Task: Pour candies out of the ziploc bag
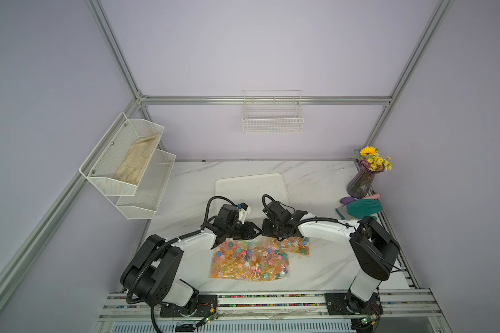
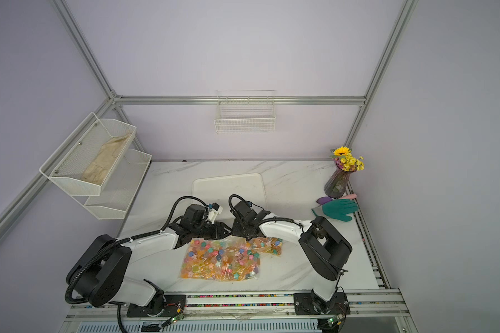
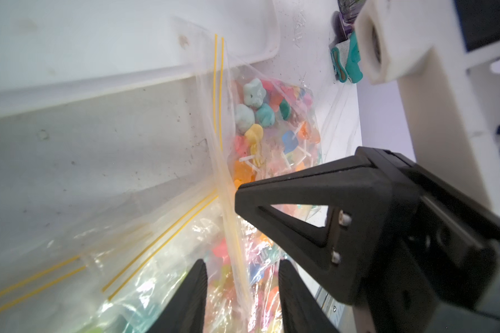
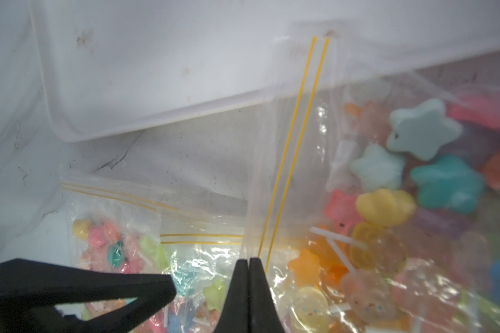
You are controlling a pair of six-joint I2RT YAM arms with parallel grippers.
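A clear ziploc bag (image 1: 250, 264) of colourful candies lies in front of my arms. Its mouth stands raised, with yellow zip lines (image 4: 294, 138) crossing the right wrist view. My right gripper is shut at this lip, its fingertips meeting the thin film. In the left wrist view, its black finger (image 3: 322, 188) touches the lip. My left gripper is part open, and the upright edge of the bag runs through the gap between its fingers. Whether the film lies within its grip depth is unclear.
A white tray (image 1: 251, 183) lies just behind the bags. A second candy bag (image 1: 297, 246) rests under my right gripper. Gloves (image 1: 363, 208) and a flower vase (image 1: 361, 182) stand at the right; the table's back is clear.
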